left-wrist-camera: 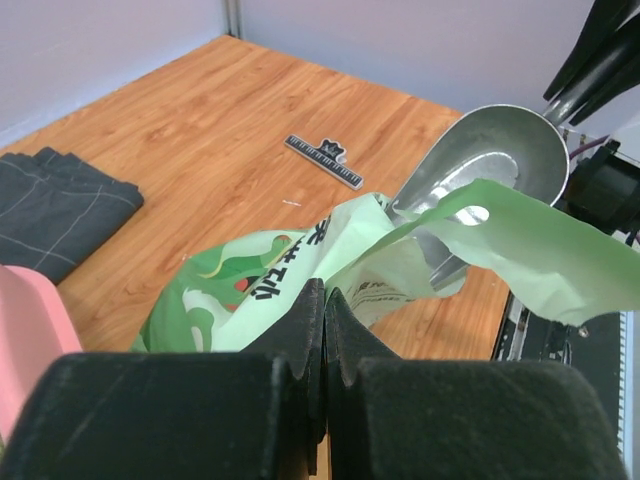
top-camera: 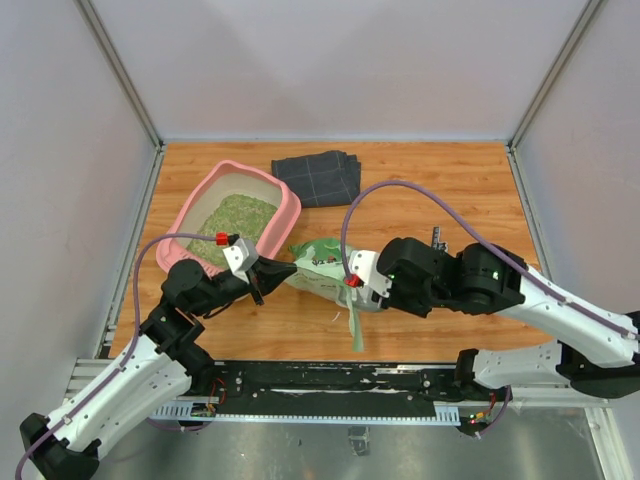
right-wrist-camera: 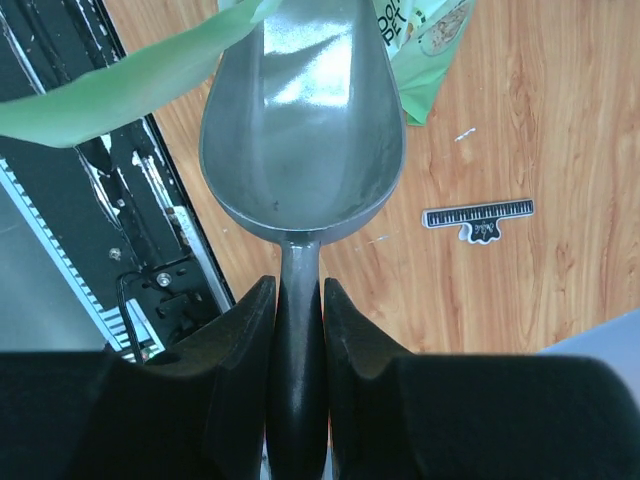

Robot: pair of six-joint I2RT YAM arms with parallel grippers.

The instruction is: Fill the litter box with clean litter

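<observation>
A green and white litter bag point(top-camera: 318, 268) lies at the middle of the table, its mouth toward the right. My left gripper is shut on the bag's upper edge, holding the plastic raised. The right gripper is shut on the handle of a grey metal scoop point(right-wrist-camera: 300, 150). In the left wrist view the scoop point(left-wrist-camera: 490, 160) has its front end inside the bag's mouth; its tip is hidden by the plastic. The bowl's visible part looks empty. A pink litter box point(top-camera: 287, 215) at the left holds greenish litter over part of its floor.
A folded dark cloth point(top-camera: 318, 178) lies behind the bag. The black clip point(right-wrist-camera: 480, 218) rests on the wood to the right. A loose flap of bag plastic point(left-wrist-camera: 530, 245) hangs across the scoop's side. The table's back right is clear.
</observation>
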